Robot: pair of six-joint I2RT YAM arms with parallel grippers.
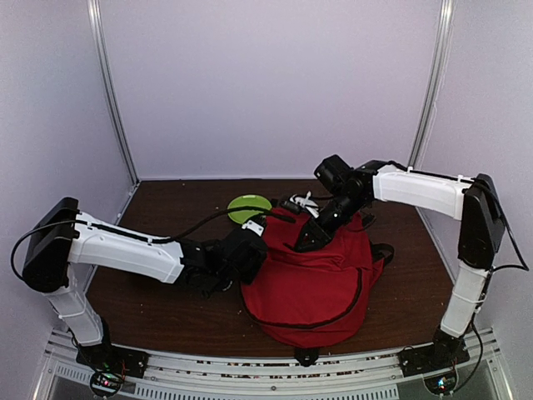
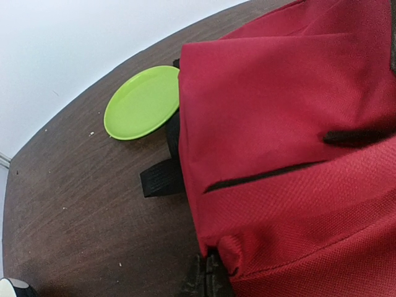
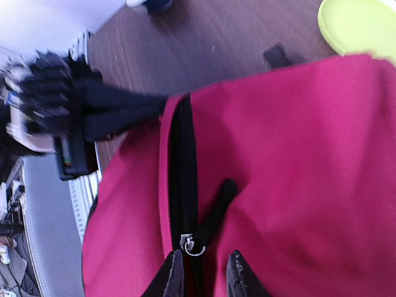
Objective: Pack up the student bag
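The red bag (image 1: 304, 287) lies on the table, its zipped opening running along one edge. In the left wrist view, the fingers of my left gripper pinch a fold of the bag's red fabric at its side edge; the right wrist view also shows them on the cloth beside the black zipper (image 3: 184, 167). My right gripper is over the bag with its fingers apart. A metal zipper pull (image 3: 189, 243) with a black tab shows just beyond its fingertips. The inside of the bag is hidden.
A green plate (image 1: 248, 208) rests on the table behind the bag, near its top left corner. Black straps (image 1: 383, 252) stick out at the bag's sides. Bare dark table (image 1: 158, 308) lies to the left and right.
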